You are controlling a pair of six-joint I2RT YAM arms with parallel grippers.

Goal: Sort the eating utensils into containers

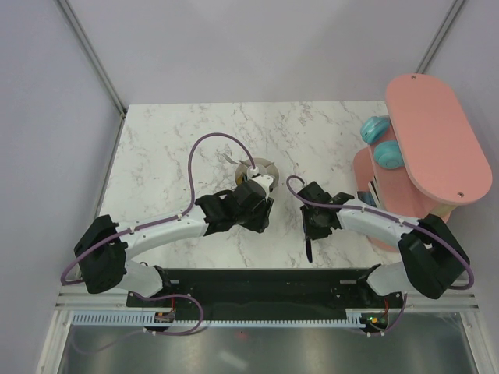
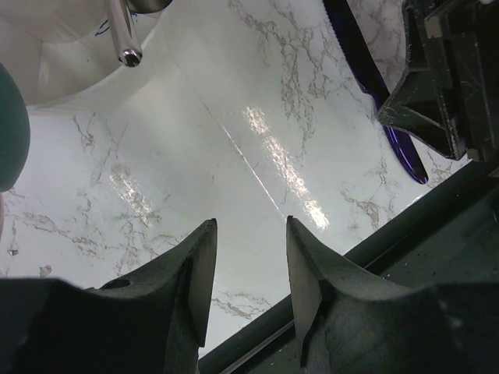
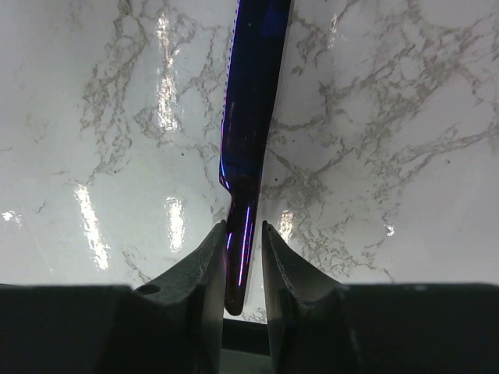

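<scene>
A dark blue-purple knife (image 1: 309, 253) (image 3: 253, 117) lies flat on the marbled table, its handle toward the front edge. Over that handle is my right gripper (image 1: 307, 235), open; in the right wrist view the handle shows between the fingertips, close to the left one, though contact cannot be judged. My left gripper (image 1: 258, 224) hangs open and empty above bare table. Behind it stands a round white container (image 1: 269, 171) (image 2: 78, 87) with utensils in it, including a metal handle (image 2: 123, 35). The left arm hides part of this container from above.
At the right stands a pink rack (image 1: 440, 140) with teal rounded items (image 1: 388, 154) on it. A dark green rounded object (image 2: 12, 128) fills the left edge of the left wrist view. Bare table (image 1: 164, 156) lies open on the left and back.
</scene>
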